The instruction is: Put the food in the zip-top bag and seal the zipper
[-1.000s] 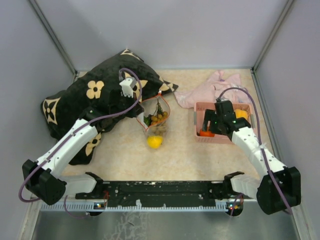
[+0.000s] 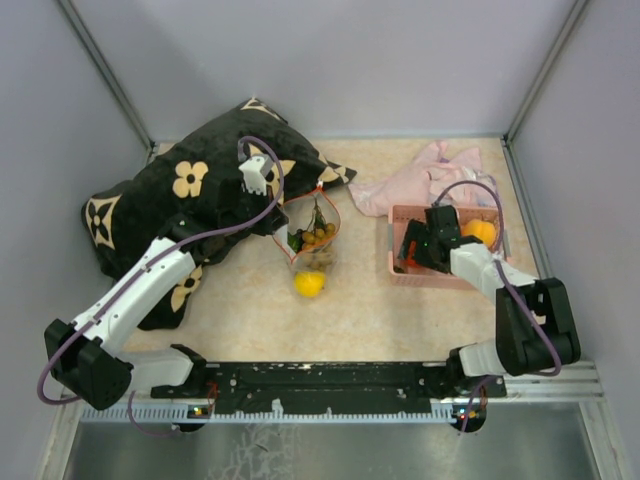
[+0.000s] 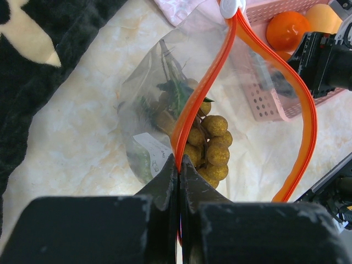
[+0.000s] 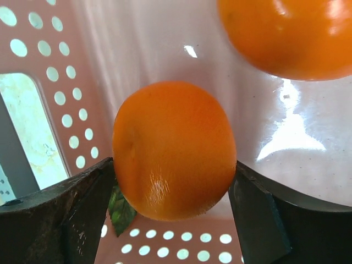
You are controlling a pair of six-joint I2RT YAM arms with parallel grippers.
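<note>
The zip bag [image 2: 310,215] with an orange zipper holds longans [image 3: 216,144] and greens, its mouth spread. My left gripper is shut on the bag's edge. A yellow fruit [image 2: 309,283] sits at the bag's lower end in the top view. My right gripper [image 2: 413,258] is down in the pink basket [image 2: 440,280], open, its fingers around an orange fruit [image 4: 173,148]; contact is unclear. A second orange fruit [image 4: 286,33] lies beside it.
A pink cloth [image 2: 400,190] lies behind the basket. A dark flowered cushion [image 2: 130,230] covers the left back. The table front between bag and basket is clear.
My right arm has shifted, its gripper lowering over the orange fruit in the basket. The left arm and bag have not visibly moved.
</note>
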